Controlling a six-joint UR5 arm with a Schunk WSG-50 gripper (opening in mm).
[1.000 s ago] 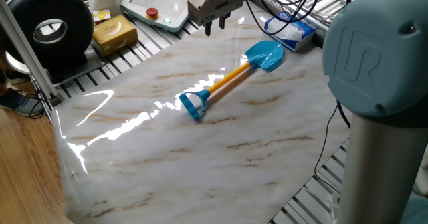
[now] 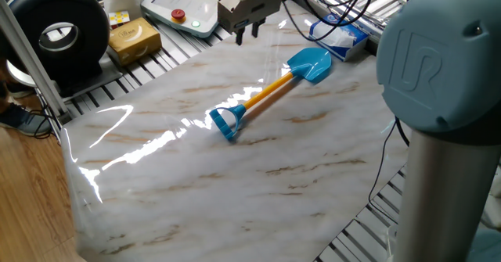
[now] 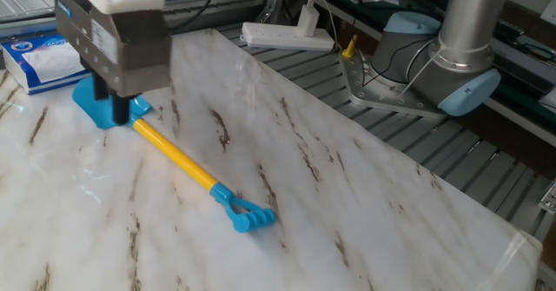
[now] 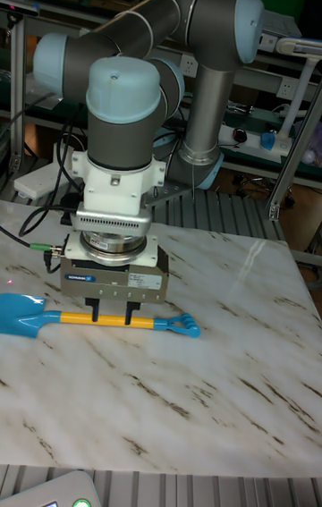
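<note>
A toy shovel with a blue blade point(image 2: 311, 65), a yellow shaft point(image 2: 268, 91) and a blue looped handle point(image 2: 226, 123) lies flat on the marble-patterned table point(image 2: 196, 207). My gripper point(image 2: 246, 37) hangs above the table's far side in exterior view 1, apart from the shovel. Its two dark fingers point down with a gap between them and nothing held. Exterior view 2 has the gripper point(image 3: 110, 102) overlapping the blade end. From exterior view 3, the gripper point(image 4: 112, 312) appears in front of the yellow shaft point(image 4: 143, 323), its fingers crossing the shaft only in the line of sight.
A blue-and-white packet point(image 2: 341, 40) lies near the blade at the table's edge. Beyond the table stand a yellow box point(image 2: 135, 41) and a control pendant with a red button point(image 2: 178, 16). Cables loop beside the gripper. Most of the tabletop is bare.
The gripper has shifted slightly left in exterior view 1 and a little lower in the picture. The shovel has stayed in place.
</note>
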